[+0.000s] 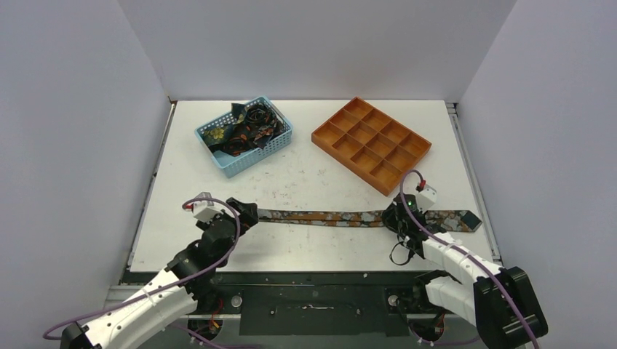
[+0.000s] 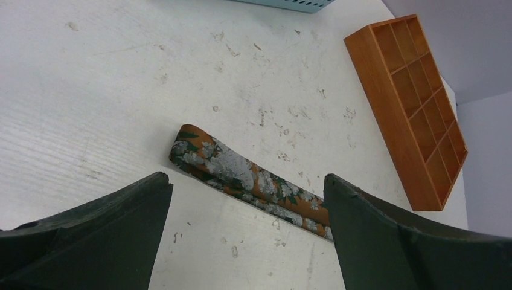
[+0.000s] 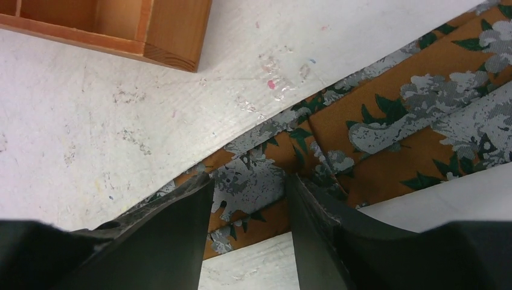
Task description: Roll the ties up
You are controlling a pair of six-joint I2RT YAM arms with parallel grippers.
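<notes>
A brown tie with grey flowers (image 1: 327, 217) lies stretched flat across the table's front half, a dark patch at its right end. Its folded left end (image 2: 199, 151) rests just beyond my open left gripper, which has nothing between its fingers; in the top view that gripper (image 1: 244, 217) is at the tie's left end. My right gripper is down on the tie's right part, its fingertips partly apart over the flat fabric. In the top view its tips are hidden by the wrist.
A blue basket (image 1: 251, 158) holding dark ties stands at the back left. A wooden compartment tray (image 1: 371, 145) sits at the back right, near the right gripper. The middle of the table behind the tie is clear.
</notes>
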